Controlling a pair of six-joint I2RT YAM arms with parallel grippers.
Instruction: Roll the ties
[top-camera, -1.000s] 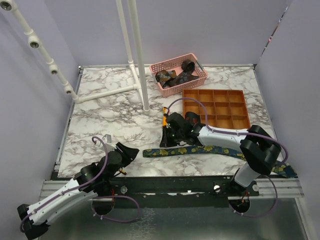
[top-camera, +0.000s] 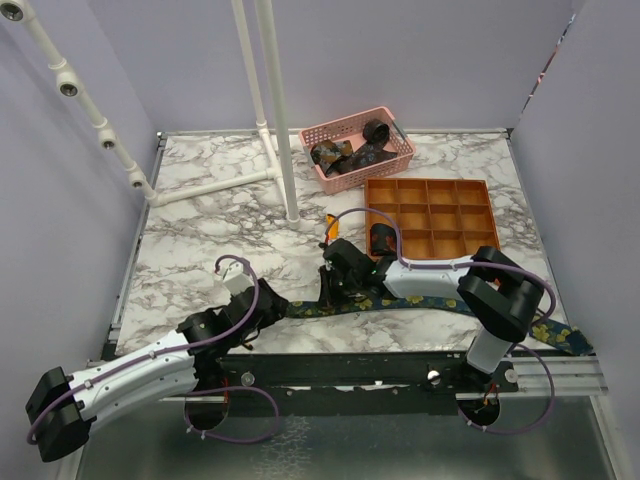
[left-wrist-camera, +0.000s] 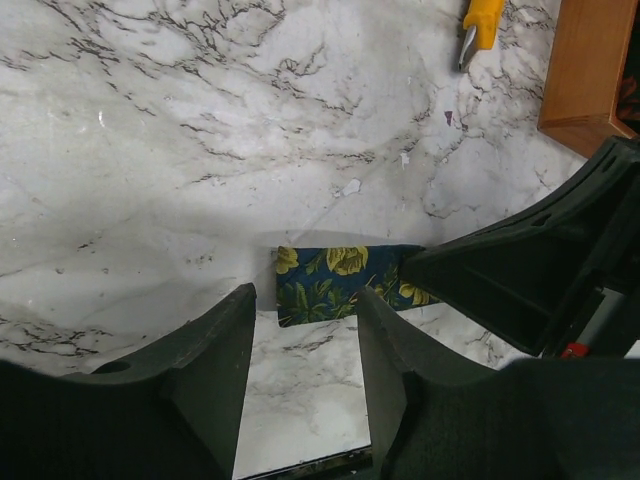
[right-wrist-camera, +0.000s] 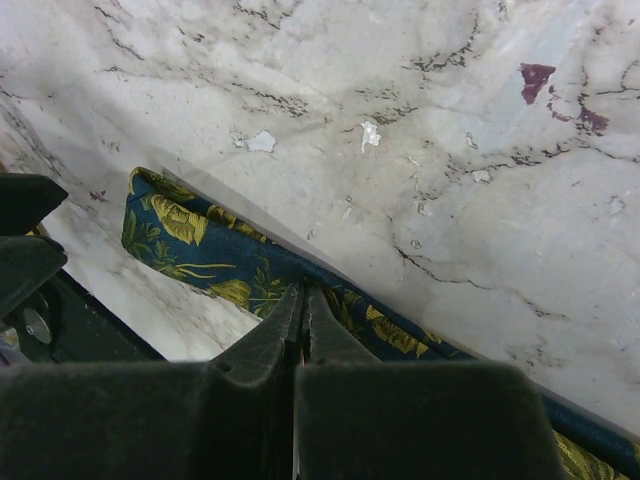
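Note:
A long dark blue tie with yellow flowers (top-camera: 420, 302) lies across the front of the marble table, its left end (left-wrist-camera: 330, 288) flat between the grippers. My left gripper (top-camera: 278, 305) hovers at that end, fingers apart with nothing between them. My right gripper (top-camera: 325, 295) is shut, its tips down on the tie a short way from the left end, where the upper edge shows a fold in the right wrist view.
A wooden compartment box (top-camera: 449, 217) holds a dark roll; a pink basket (top-camera: 339, 177) with dark items stands behind. An orange-handled tool (left-wrist-camera: 483, 20) lies left of the box. White pipes rise at back left; the left table is clear.
My left gripper has moved rightward to the tie's end. My right gripper has shifted slightly down and left onto the tie.

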